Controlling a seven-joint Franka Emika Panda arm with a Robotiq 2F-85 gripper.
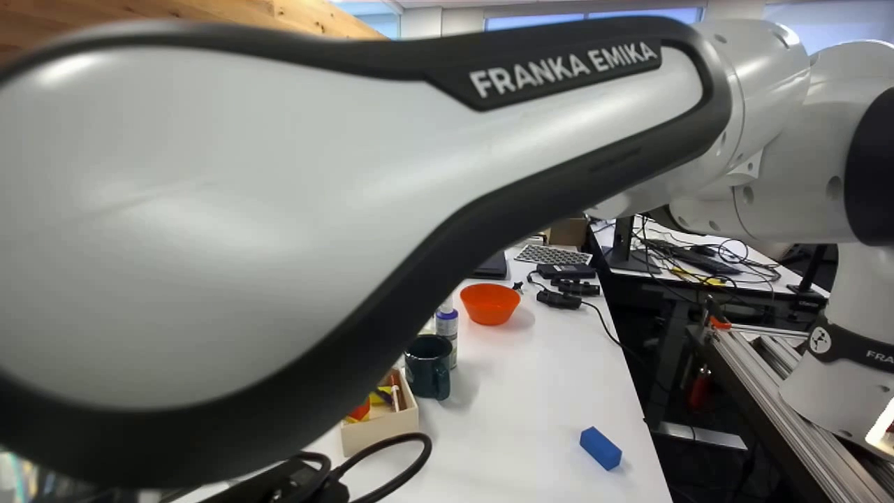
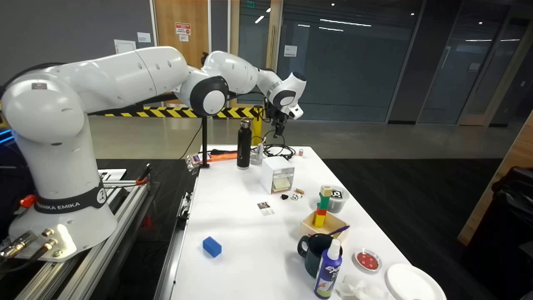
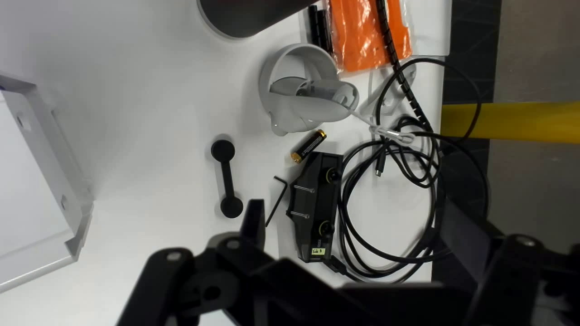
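Observation:
High over the far end of the table, my gripper points down in exterior view 2. Its fingers stand wide apart in the wrist view, so it is open, with nothing held. Beneath lie a black device with a cable, a small battery, a hex key and a black dumbbell-shaped piece. A white ringed controller rests beyond them. Well away from the gripper, a blue block lies alone on the table. Exterior view 1 has the gripper hidden or out of frame.
Near the gripper stand a black bottle and a white box. Coiled cables lie close to the table edge. Farther off are a wooden tray holding stacked blocks, a dark mug and an orange bowl. Table around the blue block is clear.

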